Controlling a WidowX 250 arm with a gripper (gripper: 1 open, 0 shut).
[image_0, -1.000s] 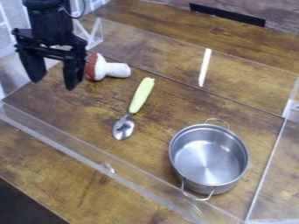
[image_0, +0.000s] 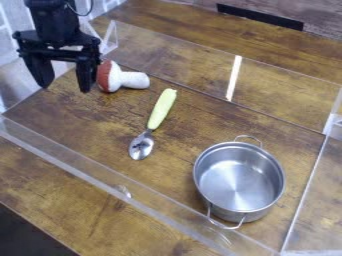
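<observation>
My black gripper (image_0: 63, 78) hangs open at the upper left of the camera view, over the wooden surface, with nothing seen between its fingers. Just right of it lies a red-and-white mushroom-shaped toy (image_0: 128, 79). A spoon with a pale yellow-green handle (image_0: 160, 109) lies diagonally near the middle, its metal bowl toward the front. A steel pot (image_0: 238, 180) with two wire handles stands at the lower right, empty.
Clear plastic walls (image_0: 134, 197) border the wooden surface. A white strip (image_0: 234, 78) lies at the back right. The wooden surface left of the spoon and around the middle is free.
The toy, spoon and pot have not moved.
</observation>
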